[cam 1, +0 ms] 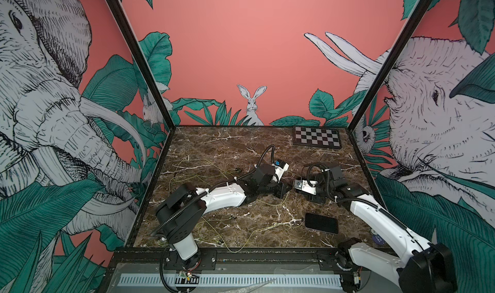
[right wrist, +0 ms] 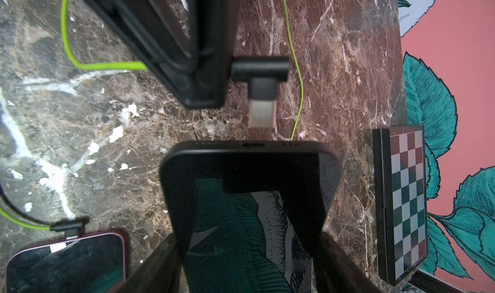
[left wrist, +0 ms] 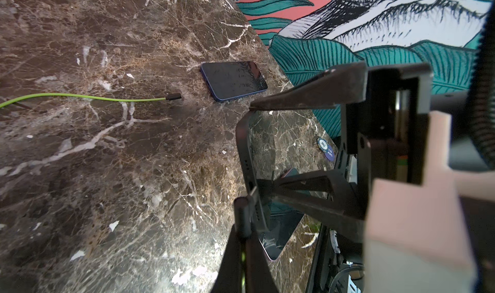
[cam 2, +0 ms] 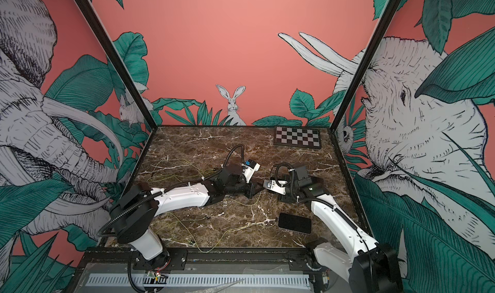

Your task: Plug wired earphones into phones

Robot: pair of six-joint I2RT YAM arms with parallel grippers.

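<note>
My left gripper is shut on a black earphone plug (left wrist: 241,213) near its fingertips. In the right wrist view, the plug's metal tip (right wrist: 262,112) points at the port edge of a dark phone (right wrist: 252,179), with a small gap between them. My right gripper is shut on that phone, a finger on each side. From the left wrist, the held phone (left wrist: 246,153) appears nearly edge-on. From above, the left gripper (cam 1: 281,190) and right gripper (cam 1: 304,186) almost meet over mid-table; the plug is too small to make out there.
A pink-edged phone (right wrist: 67,267) lies on the table with another plug (right wrist: 69,225) at its end. A blue-edged phone (left wrist: 234,80) lies near a loose plug (left wrist: 174,96) on a green cable. A checkered board (cam 1: 317,137) is at the back right. Thin green cables cross the left side.
</note>
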